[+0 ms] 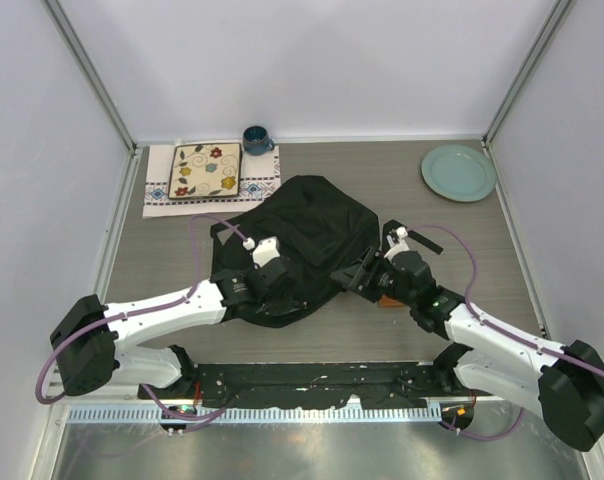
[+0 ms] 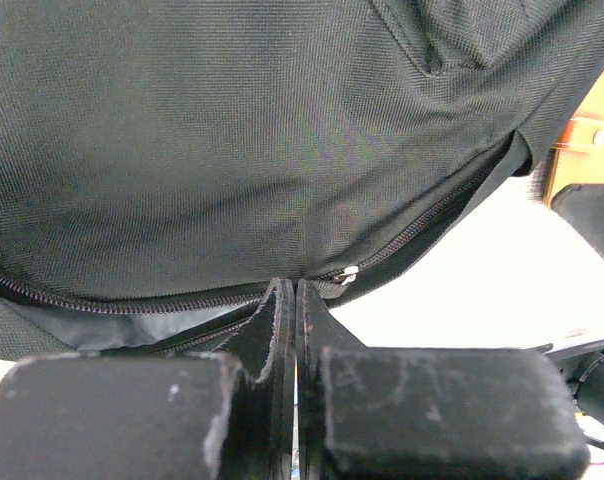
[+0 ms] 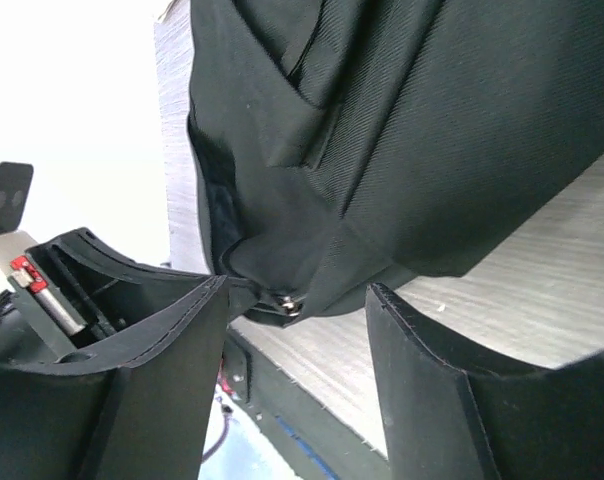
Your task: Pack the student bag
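Observation:
A black backpack (image 1: 307,230) lies flat on the table, its zipper (image 2: 427,215) showing along the near edge with a small pull (image 2: 349,272). My left gripper is over that zipper, shut, its fingertips beside the pull; nothing clearly shows between them. My right gripper stands open above the bag's right part, nearer the front, with bag and table visible between its fingers. An orange item (image 2: 592,100) with a snap lies beside the bag, partly under the right arm in the top view.
A floral board (image 1: 204,170) on a patterned cloth (image 1: 157,205) and a blue mug (image 1: 257,141) sit at the back left. A teal plate (image 1: 458,172) is at the back right. Bare table shows at both sides.

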